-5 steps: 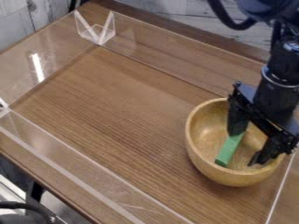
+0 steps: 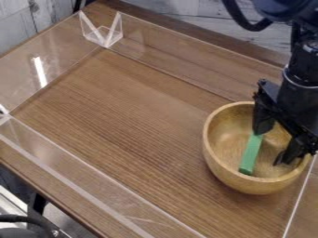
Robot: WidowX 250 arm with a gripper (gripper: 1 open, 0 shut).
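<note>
A tan bowl sits on the wooden table at the right. Inside it lies a long green object, partly hidden toward the back. My black gripper reaches down from the upper right over and into the bowl's right part, covering some of its rim and interior. It is open. Whether anything else lies under the fingers is hard to see.
The wooden table is clear across the middle and left. A clear, white-edged plastic piece stands at the back left. Dark cables lie at the lower left corner.
The gripper has risen slightly and shifted within the bowl's right side. The bowl has moved a little, and the green object inside appears slightly shifted.
</note>
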